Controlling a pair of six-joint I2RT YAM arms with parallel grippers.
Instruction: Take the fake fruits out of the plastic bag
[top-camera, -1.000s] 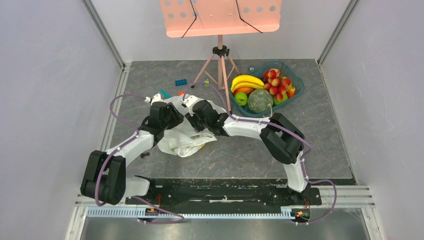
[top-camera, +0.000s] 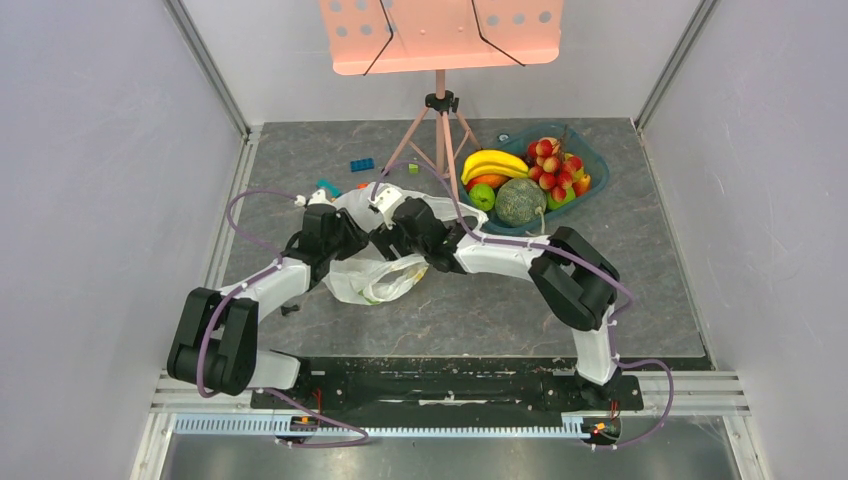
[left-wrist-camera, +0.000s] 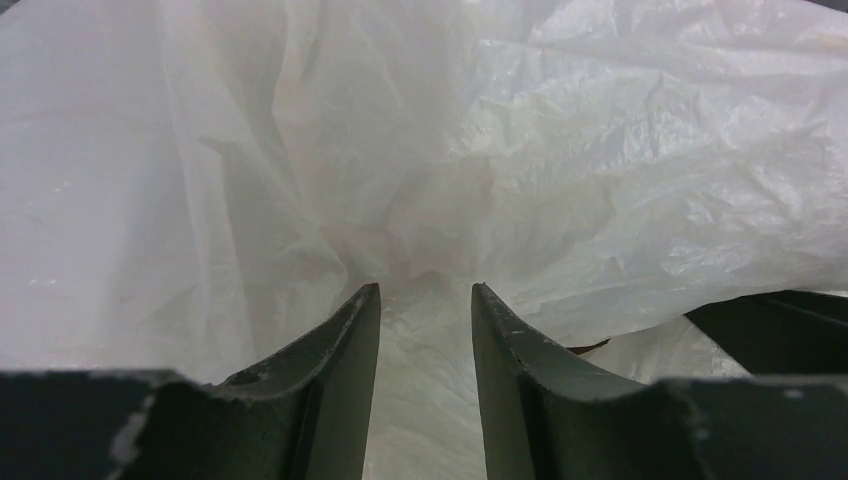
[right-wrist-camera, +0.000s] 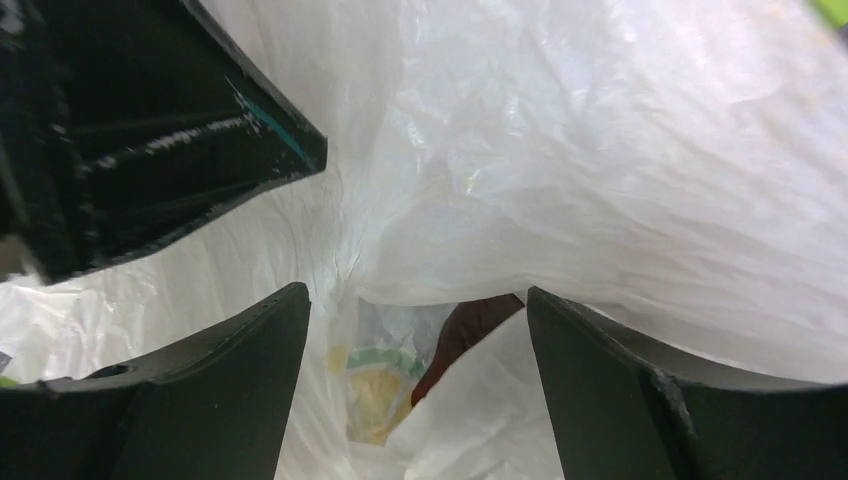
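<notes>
A crumpled white plastic bag (top-camera: 375, 285) lies on the grey table beneath both grippers. My left gripper stands part open over the bag, its two fingertips apart with only film behind them. Beside it, my right gripper also has its fingers spread, facing a gap in the film. Through that gap in the right wrist view show a yellowish item (right-wrist-camera: 376, 398) and a dark brown-red one (right-wrist-camera: 470, 335); what they are is unclear. The left gripper's dark finger (right-wrist-camera: 230, 150) juts into the same view. Most of the bag's contents are hidden.
A teal basket (top-camera: 598, 170) of fruit, with bananas (top-camera: 495, 163) and a green melon (top-camera: 520, 202), stands at the back right. A pink stand (top-camera: 440, 130) rises behind the bag. Blue blocks (top-camera: 362, 165) lie near it. The front right table is clear.
The right gripper has shifted slightly, now a little to the right of where it was about a second ago. The bag's front has spread and shows an opening. The left arm has barely moved.
</notes>
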